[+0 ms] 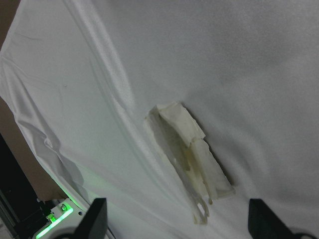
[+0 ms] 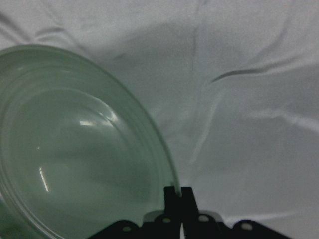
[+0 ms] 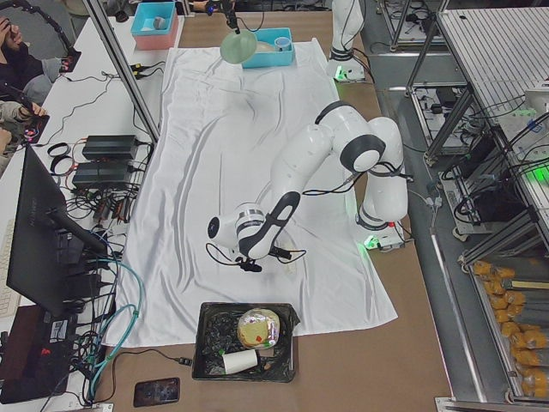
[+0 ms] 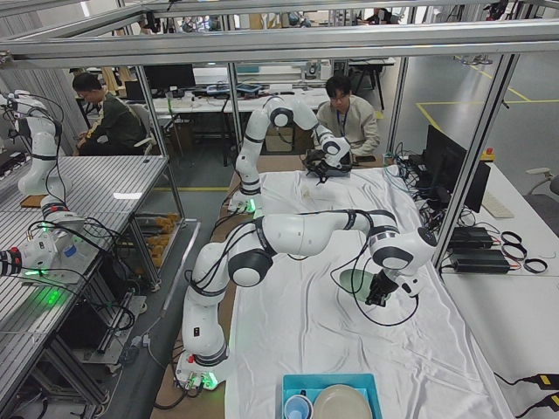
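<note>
A green plate (image 2: 84, 139) is held at its rim by my right gripper, which is shut on it. The plate is raised at the far end of the cloth in the camera left view. My left gripper hangs open above a crumpled, translucent white wrapper or paper piece (image 1: 179, 149) on the white cloth, which lies between and beyond its fingertips in the left wrist view.
A black tray (image 3: 202, 343) with a food dish and a white cylinder stands at the near end. A blue bin (image 4: 288, 384) with a beige plate and cup is at the other. Monitors and cables line one side.
</note>
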